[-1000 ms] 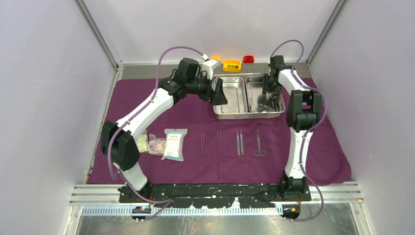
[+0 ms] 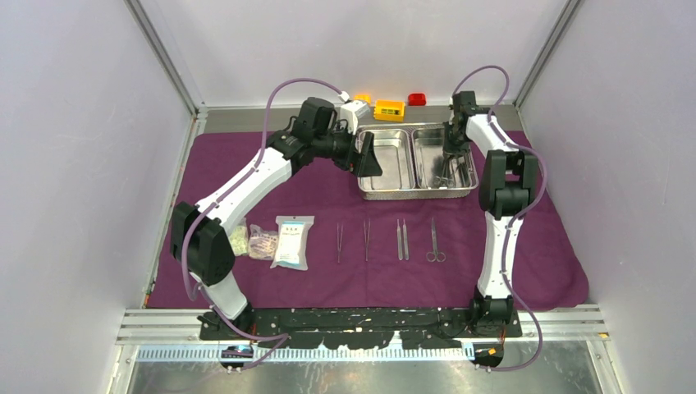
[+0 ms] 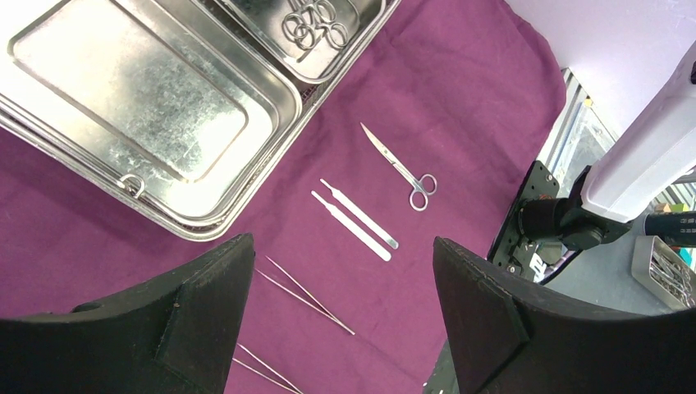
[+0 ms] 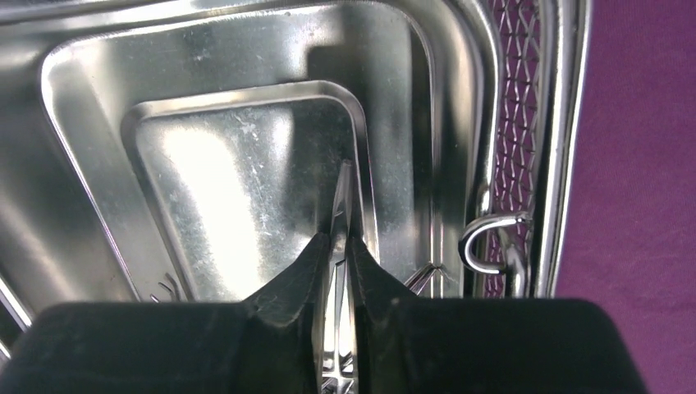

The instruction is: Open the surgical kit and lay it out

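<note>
Inside the right compartment of the metal tray (image 2: 420,194), my right gripper points down with its fingers close together. A slender metal instrument (image 4: 342,193) lies between those fingers, its pointed tip showing past them; whether both pads press on it is unclear. Several ring handles (image 3: 316,23) stick out in that compartment. My left gripper stands open and empty beside the empty left compartment (image 3: 139,90). On the purple cloth lie scissors (image 2: 435,241), two slim handles (image 2: 402,240), and two tweezers, one (image 2: 367,240) right of the other (image 2: 339,243).
A white packet (image 2: 292,242) and bags of small items (image 2: 263,243) lie at the cloth's left. Yellow (image 2: 389,111) and red (image 2: 417,99) bins stand behind the tray. Cloth right of the scissors is bare up to the right arm.
The right gripper's fingers have drawn closer together within the right compartment, and the hand has shifted slightly. The left arm and the laid-out tools look unmoved.
</note>
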